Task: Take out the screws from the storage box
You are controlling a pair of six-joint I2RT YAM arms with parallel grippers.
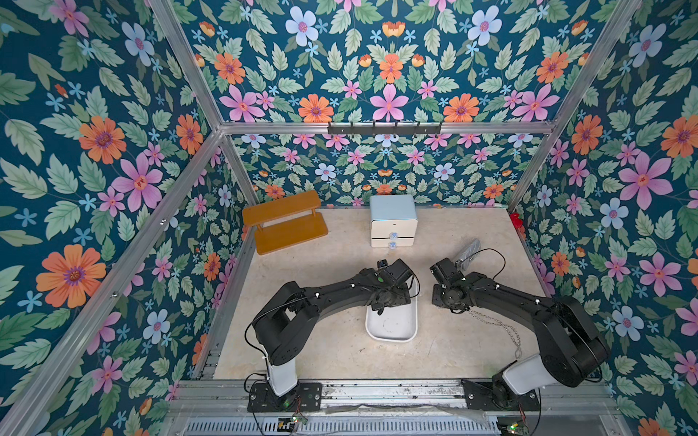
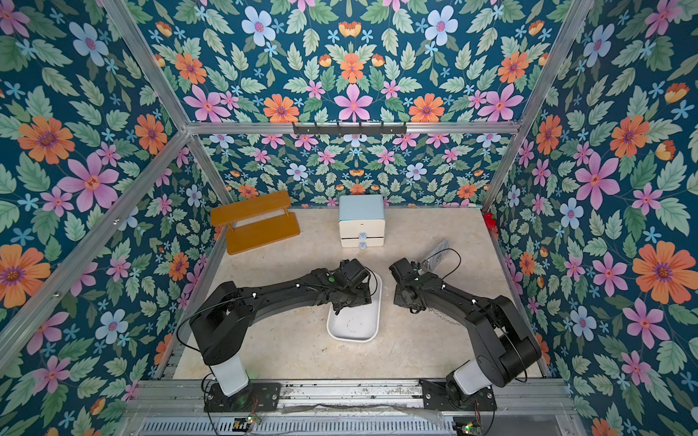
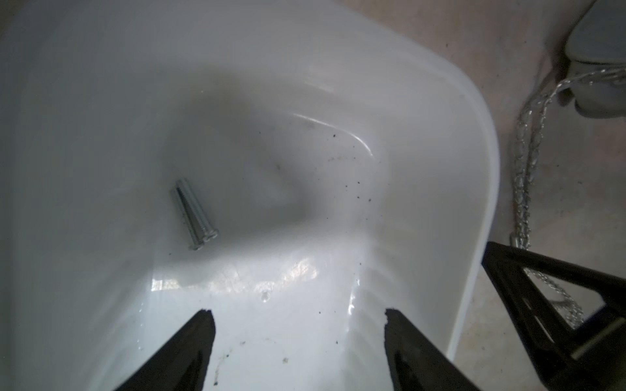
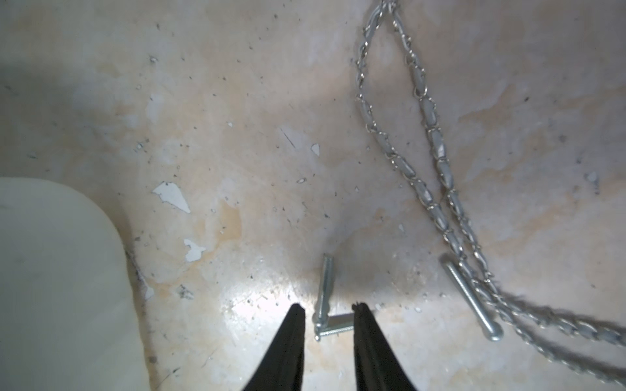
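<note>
In the left wrist view, two silver screws (image 3: 199, 215) lie side by side on the floor of the white storage box (image 3: 479, 195). My left gripper hangs over the box, its fingers apart with nothing seen between them. In the right wrist view my right gripper is over the tabletop, fingers parted, just at two screws (image 4: 324, 280) lying in an L shape; whether it touches them I cannot tell. A third screw (image 4: 470, 296) lies against a silver chain (image 4: 440, 156) on the table. The box sits beside it at the left.
A cream drawer unit with a blue top (image 1: 392, 214) stands at the back centre, an orange wooden shelf (image 1: 289, 234) at the back left. A grey object (image 2: 437, 254) lies behind the right arm. The front left of the table is clear.
</note>
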